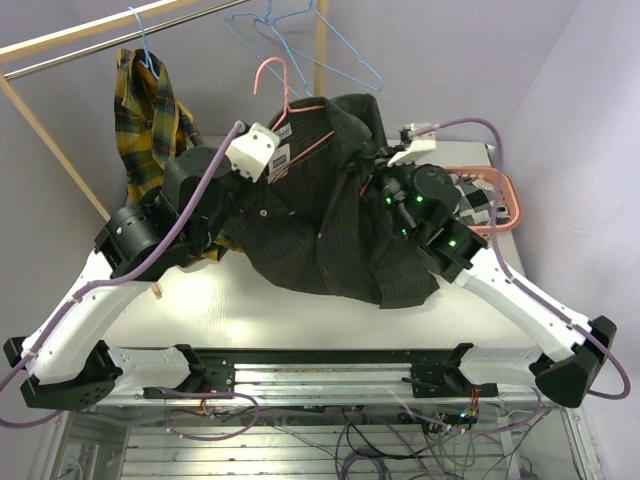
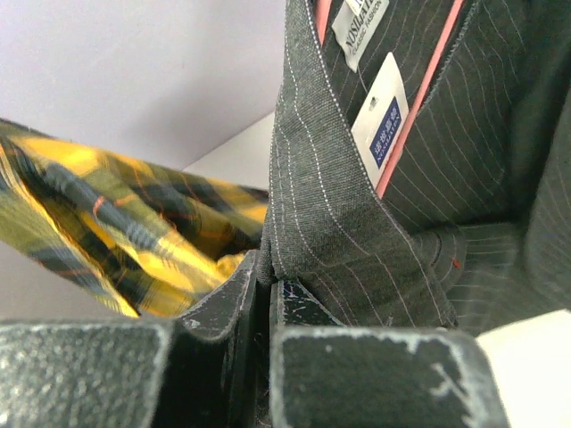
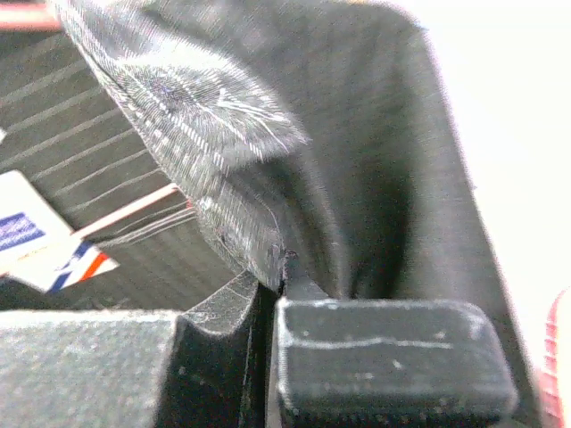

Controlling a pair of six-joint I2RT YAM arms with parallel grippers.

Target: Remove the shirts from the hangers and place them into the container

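A dark pinstriped shirt (image 1: 320, 250) hangs in the middle of the top view on a pink hanger (image 1: 282, 78), whose bars show inside the collar beside the white labels (image 2: 379, 120). My left gripper is shut on a fold of the shirt at its left side; in the top view the arm hides its fingertips. My right gripper is shut at the front fold (image 3: 205, 134) on the right side of the shirt; whether cloth is between its fingers is hard to tell, and part of that view is blurred.
A yellow plaid shirt (image 1: 145, 120) hangs at the left on the rack (image 1: 100, 30). Empty blue hangers (image 1: 330, 60) hang at the back. A pink basket (image 1: 508, 205) with cloth stands at the right. The bare white table shows below the shirt.
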